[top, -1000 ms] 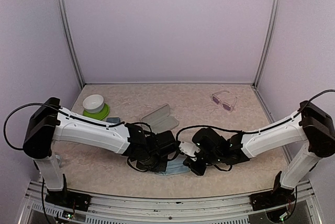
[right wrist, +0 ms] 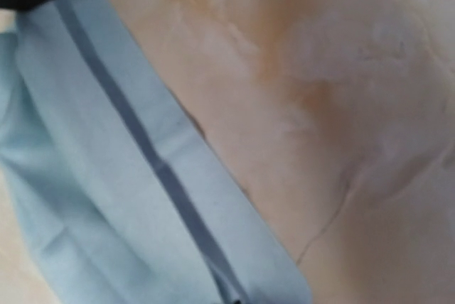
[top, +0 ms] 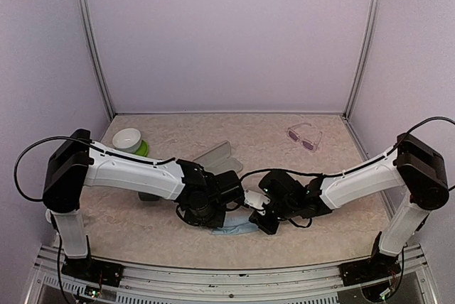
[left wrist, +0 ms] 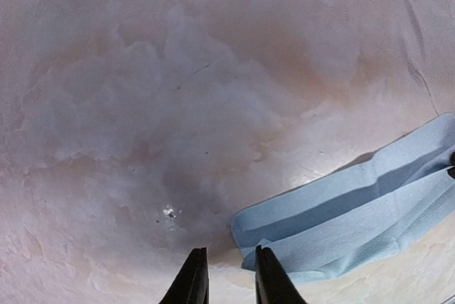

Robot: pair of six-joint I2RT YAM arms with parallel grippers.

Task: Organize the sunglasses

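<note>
Pink-tinted sunglasses (top: 304, 136) lie at the back right of the table. A grey glasses case (top: 212, 155) stands open near the middle, partly behind my left arm. At the front, a light blue cloth (top: 238, 226) lies flat and pouch-like between both grippers. My left gripper is part open at the cloth's near-left corner, with one finger in front of the blue fabric (left wrist: 341, 236). My right gripper appears shut on the cloth's other end, where the fabric creases. In the right wrist view the cloth (right wrist: 135, 155) stretches toward the left gripper's dark tip.
A white bowl (top: 127, 140) and a green plate (top: 143, 149) are at the back left. A dark grey item (top: 148, 197) shows partly beneath my left arm. The table's back middle and front right are clear.
My left arm has shifted slightly, its gripper staying at the cloth's left end. The right arm has barely moved. Sunglasses, case and bowl are unchanged.
</note>
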